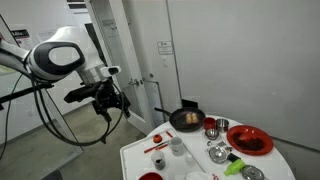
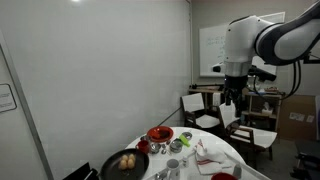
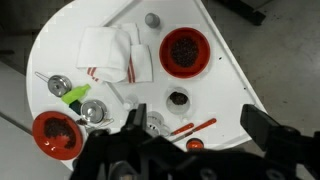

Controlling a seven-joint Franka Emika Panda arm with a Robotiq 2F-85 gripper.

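Observation:
My gripper hangs in the air high over the near left side of the table, well clear of everything on it. Looking down in the wrist view, its fingers are spread wide at the bottom edge with nothing held. Beneath lies a white board bearing a red bowl of dark bits and a white cup with something dark inside. Two red-handled utensils and a small tomato are near the board's edge. A white cloth with red stripes lies beside the bowl.
A black pan with brown food stands at the table's back edge. To its right are small metal and red cups, a red plate with dark food and a green bottle. A wall closes off the back.

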